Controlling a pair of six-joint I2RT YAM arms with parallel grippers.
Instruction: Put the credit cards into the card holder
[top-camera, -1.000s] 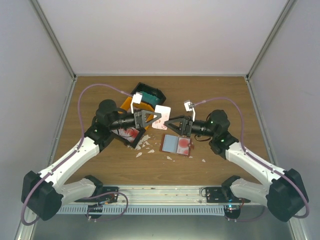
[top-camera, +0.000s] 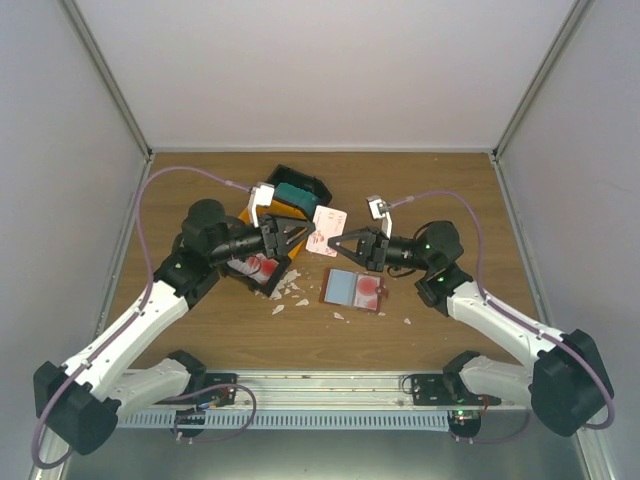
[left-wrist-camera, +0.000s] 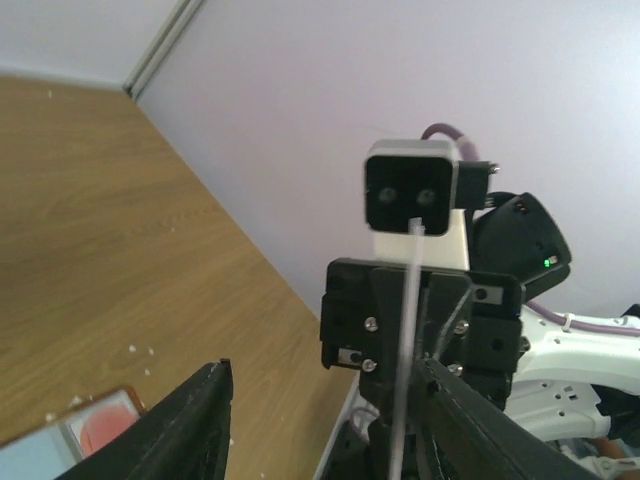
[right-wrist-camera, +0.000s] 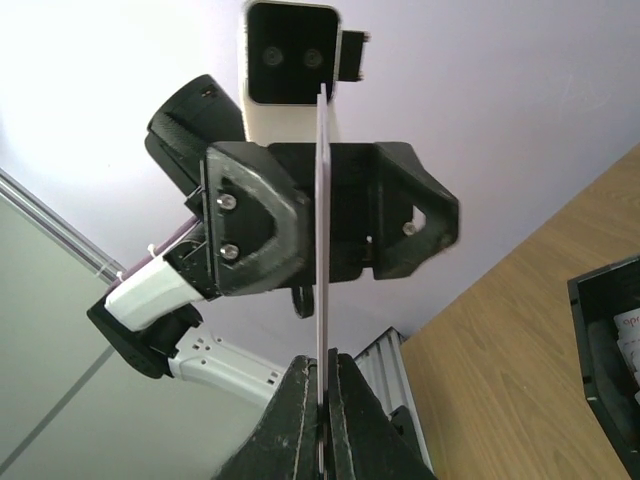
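Note:
Between my two arms a pale credit card (top-camera: 327, 230) with reddish print stands in the air. My right gripper is shut on its edge; the right wrist view shows the card edge-on, as a thin upright line. My left gripper is open at the card's other side. In the left wrist view the card's edge (left-wrist-camera: 406, 340) runs close by the right-hand finger (left-wrist-camera: 470, 430), and I see no grip on it. Below them on the table, the brown-edged card holder (top-camera: 340, 288) lies open, with a pale blue panel and a red-and-white one.
Behind my left arm stand a black tray (top-camera: 318, 187) with a teal item, an orange item (top-camera: 258, 212) and another black box holding red-and-white pieces. Pale scraps (top-camera: 290, 277) litter the table beside the holder. The table's right side is clear.
My left gripper has opened and drawn back a little to the left, off the card. Since about a second ago, the card has shifted slightly right.

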